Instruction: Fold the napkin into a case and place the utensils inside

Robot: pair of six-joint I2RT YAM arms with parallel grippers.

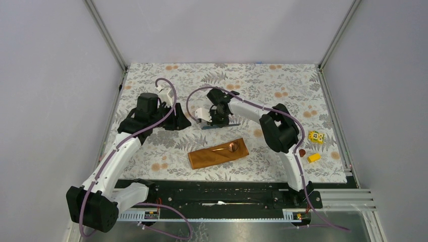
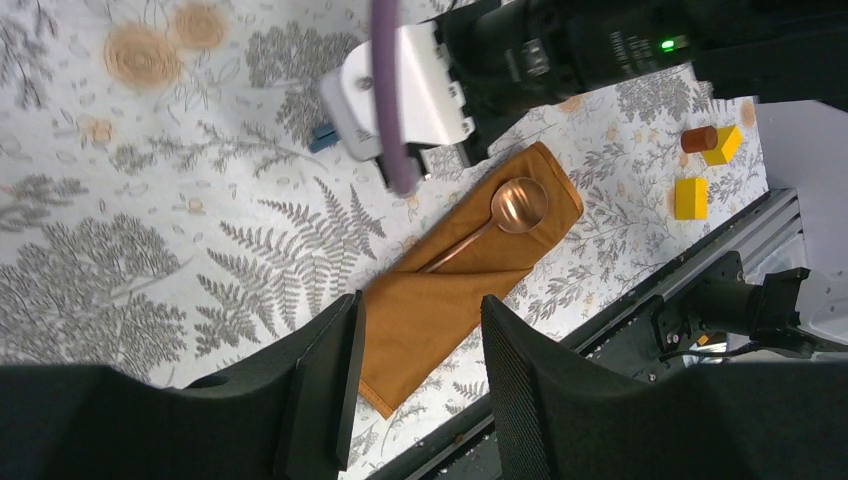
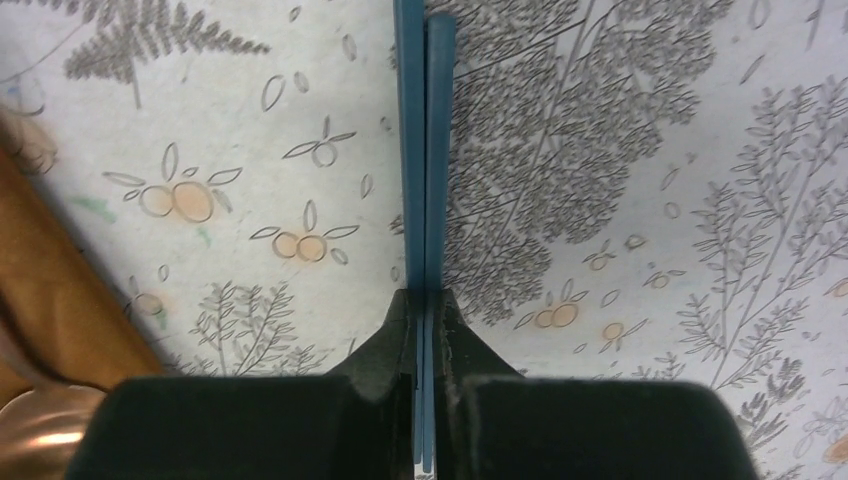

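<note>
Two blue chopsticks [image 3: 412, 150] lie side by side, almost touching, and run between the fingers of my right gripper, which is shut on them. In the top view the chopsticks [image 1: 234, 124] show as a thin blue line beneath that gripper. The brown napkin [image 1: 202, 158] lies folded below them, toward the front edge. A copper spoon [image 2: 520, 205] rests in it, bowl uncovered and the handle's end running under the fold. Left of the napkin, above the cloth, my left gripper stands open with nothing between its fingers.
On the right side are a yellow patterned block [image 1: 316, 137], a small yellow block [image 1: 313, 158] and a brown cylinder [image 1: 302, 152]. The right arm reaches across the centre-right of the table. The cloth's far area is free.
</note>
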